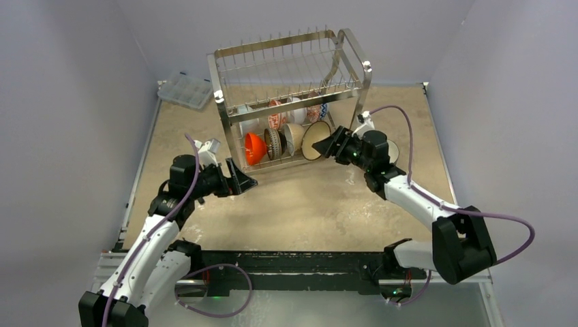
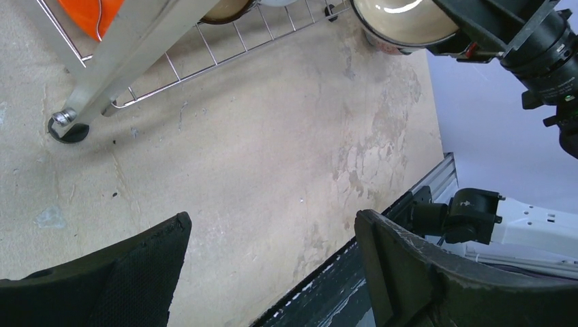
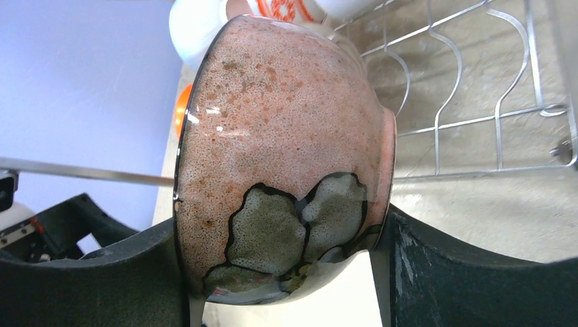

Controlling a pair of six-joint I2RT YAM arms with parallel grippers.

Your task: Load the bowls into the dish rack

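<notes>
A pinkish speckled bowl (image 3: 286, 102) with grey petal shapes and a cream inside (image 1: 314, 138) sits between the fingers of my right gripper (image 1: 327, 146), which is shut on its sides. It is tilted on edge at the front right of the rack's lower level. An orange bowl (image 1: 255, 148), a dark patterned bowl (image 1: 274, 144) and a beige bowl (image 1: 294, 137) stand to its left in the dish rack (image 1: 292, 95). My left gripper (image 1: 243, 178) is open and empty, in front of the rack's left side. Another bowl (image 1: 393, 152) shows partly behind the right arm.
Behind the front row, several white and patterned bowls (image 1: 277, 116) stand in the rack. A clear plastic box (image 1: 185, 91) is at the back left. The table (image 1: 293, 218) in front of the rack is clear.
</notes>
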